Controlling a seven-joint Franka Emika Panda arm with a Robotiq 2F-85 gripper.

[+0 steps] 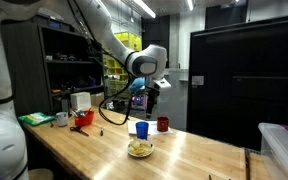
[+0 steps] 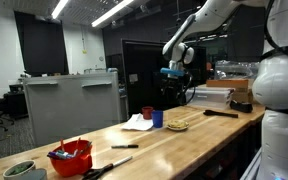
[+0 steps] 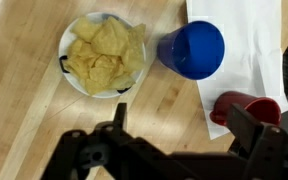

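Note:
My gripper hangs in the air above the table, open, with nothing between its fingers in the wrist view. Below it on the wood stands a blue cup, its open top facing up. A white bowl of yellow chips sits to the left of the cup in that view. The red mug is at the lower right there, partly covered by a finger. Under or beside the cup and mug lies a white paper sheet. Exterior view 1 shows the blue cup between the bowl and the red mug.
A red container with tools in it stands at the table's other end, with dark-handled tools lying near it. A clear plastic bin is at the right edge of exterior view 1. Much of the wooden table is bare.

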